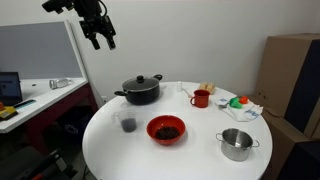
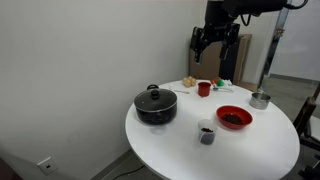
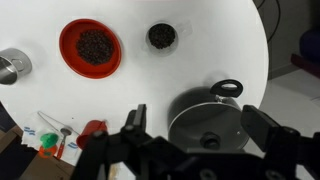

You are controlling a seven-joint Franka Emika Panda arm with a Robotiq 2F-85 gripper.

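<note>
High above the round white table [image 1: 105, 150], my gripper [image 1: 104, 43] is open and empty. From the wrist view, the black lidded pot [image 3: 192, 122] lies below it, partly covered by the gripper's fingers. A clear cup [image 1: 128, 123] holding dark bits stands near the table's left side. Beside it is a red bowl [image 1: 166, 139], also with dark pieces inside. A small steel pot [image 1: 236, 151] with two handles sits toward the right. Farther back stands a red mug [image 1: 201, 99]. Nothing on the table touches the gripper.
Colourful items [image 1: 240, 101] lie on a cloth at the table's back right, near tan pieces [image 1: 208, 87]. A large cardboard box [image 1: 290, 80] rises beyond the right edge. Off to the left, a laptop [image 1: 9, 87] rests on a side counter. The table's front is bare.
</note>
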